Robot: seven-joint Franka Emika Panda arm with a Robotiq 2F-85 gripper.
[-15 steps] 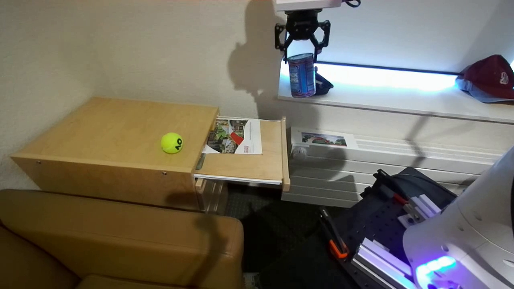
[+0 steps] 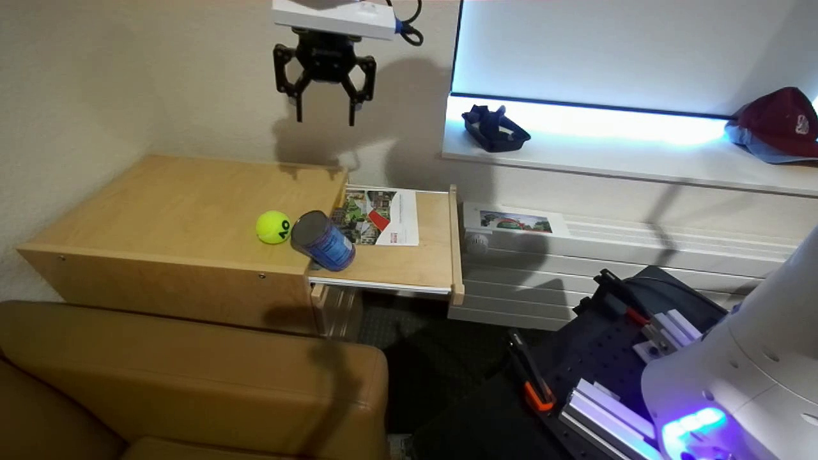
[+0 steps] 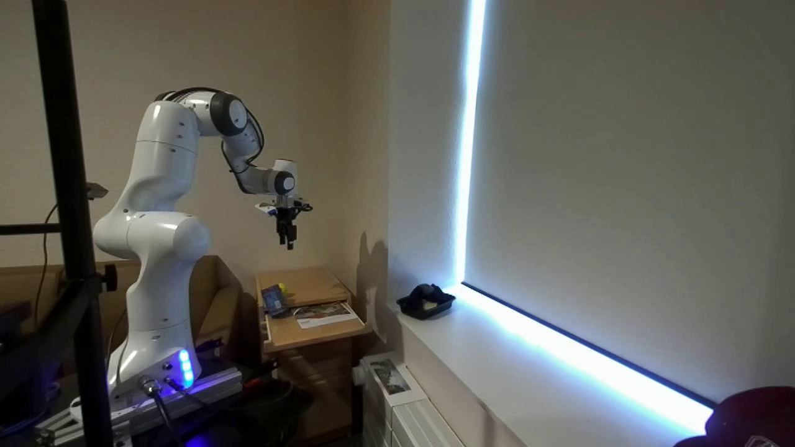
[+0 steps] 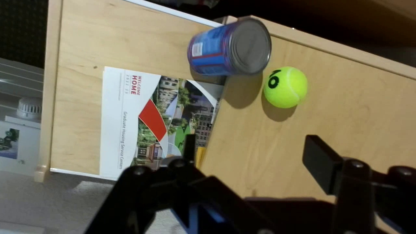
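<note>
A blue can (image 2: 325,242) leans tilted where the cabinet top meets the pulled-out drawer (image 2: 429,264), its grey end toward the cabinet top. In the wrist view the can (image 4: 212,50) lies at the upper middle, close beside a yellow-green tennis ball (image 4: 285,87) but apart from it. The ball rests on the cabinet top (image 2: 192,207). High above the cabinet hangs my gripper (image 2: 326,122), open, its fingers wide apart with nothing between them. A printed brochure (image 4: 124,117) lies in the drawer.
A brown sofa (image 2: 192,375) stands in front of the cabinet. To the right are a white radiator (image 2: 506,268) and a windowsill (image 2: 613,157) with a black tray (image 2: 494,134) and a dark red cap (image 2: 778,122). Most of the cabinet top is clear.
The can was held in my gripper above the windowsill; now it leans at the drawer, out of the gripper. My gripper has moved left and opened wider.
</note>
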